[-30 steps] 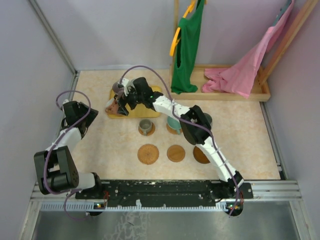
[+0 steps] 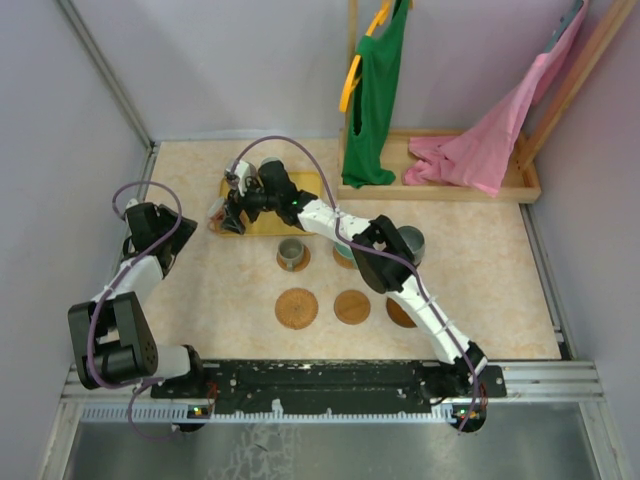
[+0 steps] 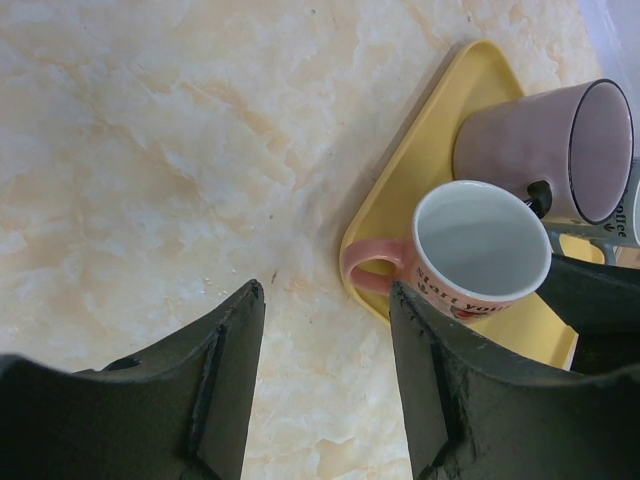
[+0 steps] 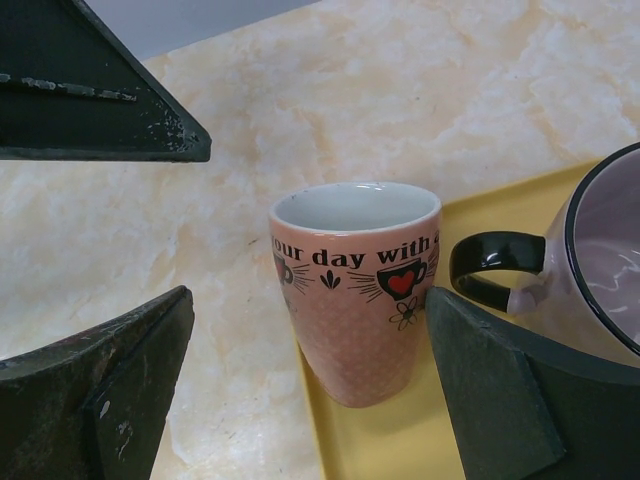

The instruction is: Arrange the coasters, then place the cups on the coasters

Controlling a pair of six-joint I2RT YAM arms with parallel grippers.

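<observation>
The pink cup [image 4: 365,310], patterned with a red heart, leans at the end of the yellow tray [image 2: 290,220]. In the left wrist view the same pink cup [image 3: 450,270] shows its handle. My right gripper is open, one finger at each side of the cup in view; a gap shows on the left, while the right finger overlaps the cup's edge. Off the tray's left side, my left gripper stands open with nothing between its fingers. Bare round coasters [image 2: 296,308] lie in the front row, including a middle coaster [image 2: 351,307].
A lilac cup [image 3: 515,140] with a dark rim lies behind the pink one on the tray. A grey cup [image 2: 291,251] stands on a coaster; a dark cup [image 2: 412,240] is by the right arm. The table's left front is clear.
My right gripper has shifted slightly left towards the pink cup in the top view, its arm now covering more of the teal cup. My left arm looks unmoved.
</observation>
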